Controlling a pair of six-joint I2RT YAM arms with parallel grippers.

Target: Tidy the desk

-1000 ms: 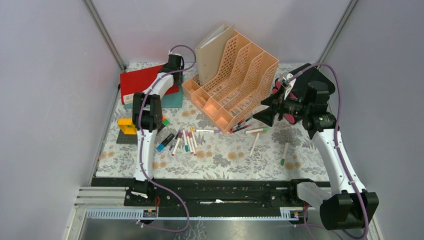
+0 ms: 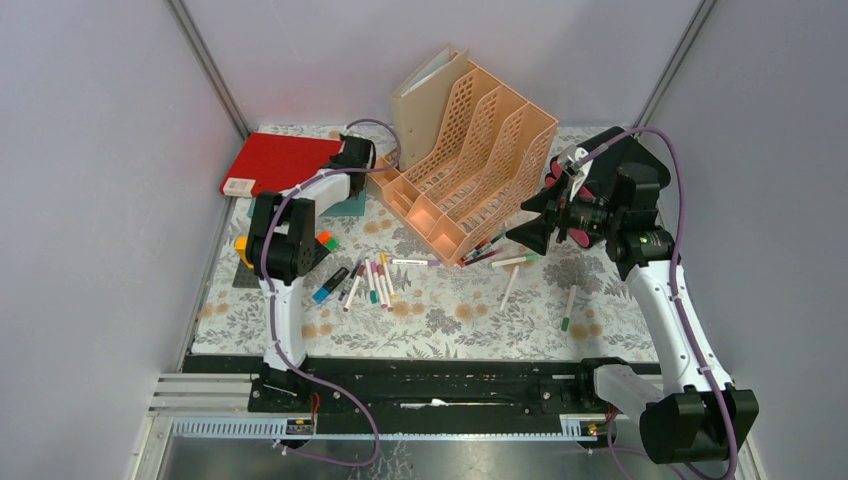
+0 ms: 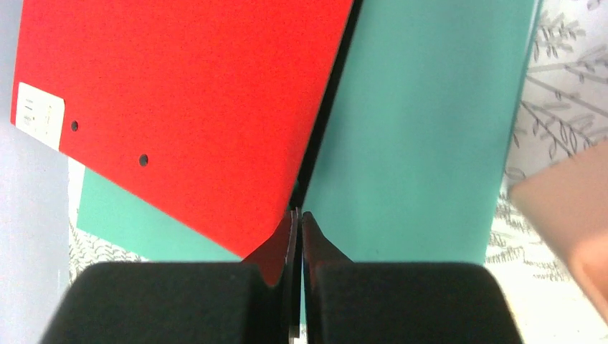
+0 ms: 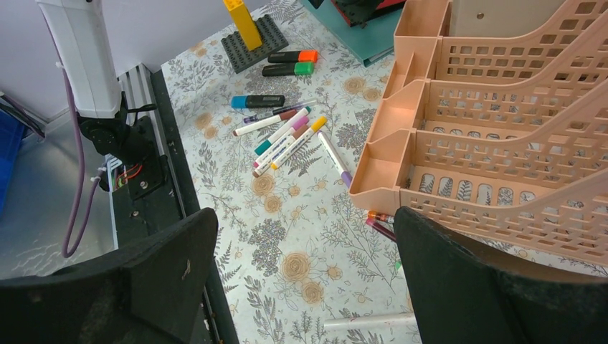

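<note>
A red folder point(image 2: 285, 165) with a white label lies at the back left, askew on a teal folder point(image 2: 345, 204). In the left wrist view my left gripper is shut, its tips right at the near corner of the red folder point(image 3: 186, 100); no part of the folder shows clearly between them. The teal folder point(image 3: 430, 129) is uncovered on the right. My right gripper is open and empty above the right of the desk. An orange rack point(image 2: 480, 160) holds a beige binder point(image 2: 425, 105). Several markers point(image 2: 380, 280) lie loose in front.
Behind the right gripper sits a black and pink item point(image 2: 625, 170). A dark studded plate point(image 4: 247, 54) with a yellow block point(image 4: 244, 25) lies at the left, near highlighters point(image 4: 287, 69). Free cloth shows along the front centre of the desk.
The red folder has shifted left and turned, with its label end nearer the left edge. My left gripper has come forward from the back, slightly to the right. The right arm is still.
</note>
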